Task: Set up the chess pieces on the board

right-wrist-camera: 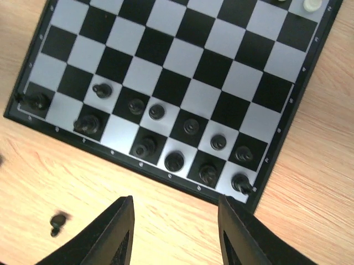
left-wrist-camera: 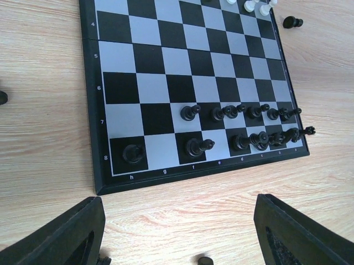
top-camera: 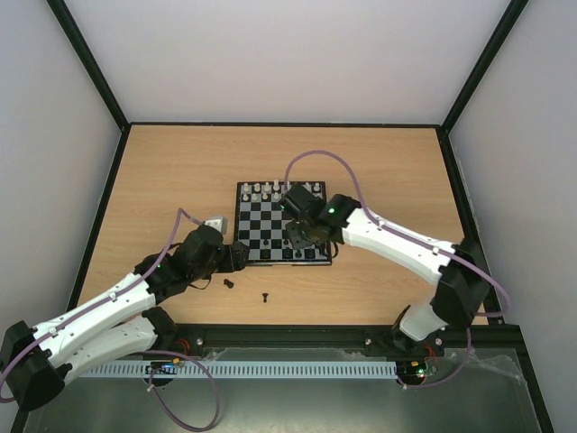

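In the left wrist view the chess board (left-wrist-camera: 170, 175) carries black pieces on its two near rows. The corner rook (left-wrist-camera: 133, 153) stands on h8; g8, e8, g7 and h7 are bare. White pieces (top-camera: 256, 188) occupy the far rows. My left gripper hangs just before the board's near left corner, its fingers parted and empty. Over the board's near right side, my right gripper is also open, with nothing between its fingers. Loose black pieces lie off the board: one (top-camera: 228, 283) and another (top-camera: 265, 297) in front, and one (left-wrist-camera: 292, 22) beyond the right edge.
Bare wooden table (top-camera: 180, 162) surrounds the board. My right forearm (top-camera: 397, 239) crosses the table's right side in the top view and covers part of the board. Dark frame posts (top-camera: 460, 189) and pale walls enclose the area.
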